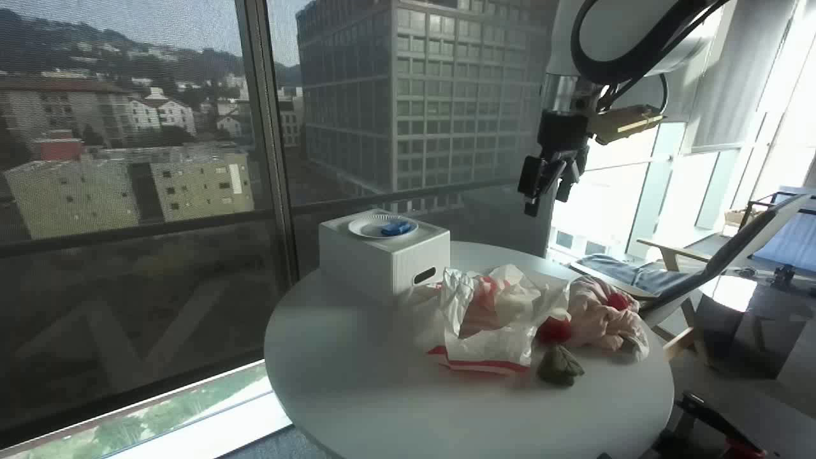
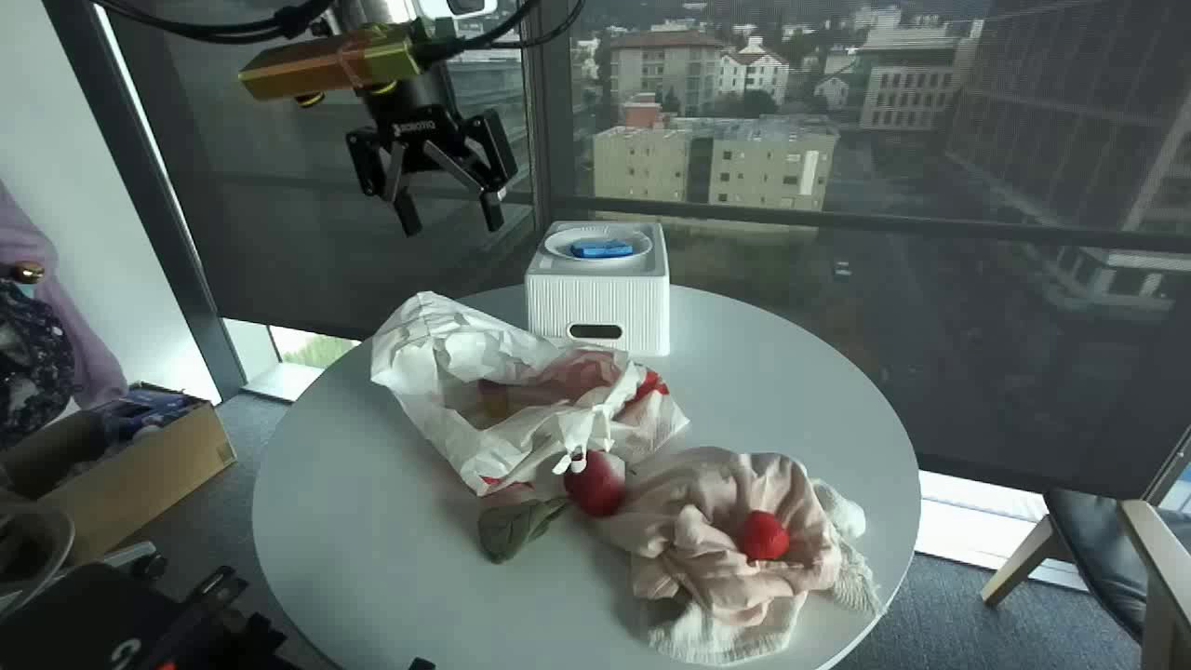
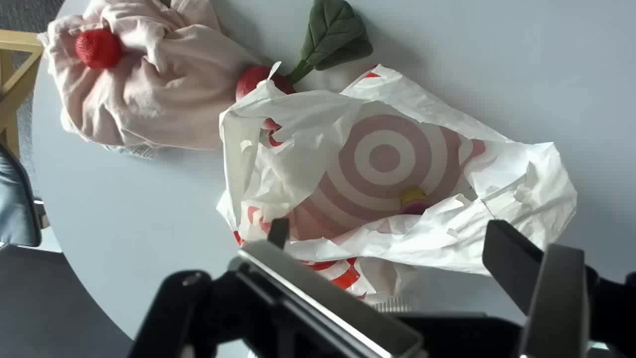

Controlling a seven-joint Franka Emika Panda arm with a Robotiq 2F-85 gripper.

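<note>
High above the round table, my gripper stands open with nothing between its fingers. In the wrist view the white and red plastic bag lies below it, its mouth spread open. A small yellow and purple thing shows inside the bag; what it is I cannot tell. Beside the bag rests a red radish-like toy with a dark green leaf. A crumpled pink cloth lies against it, and a red strawberry-like piece sits on its folds.
A white ribbed box stands at the table's window side. On top, a white plate holds a blue item. The table is bare at its left in exterior view 1. A chair stands beyond the table.
</note>
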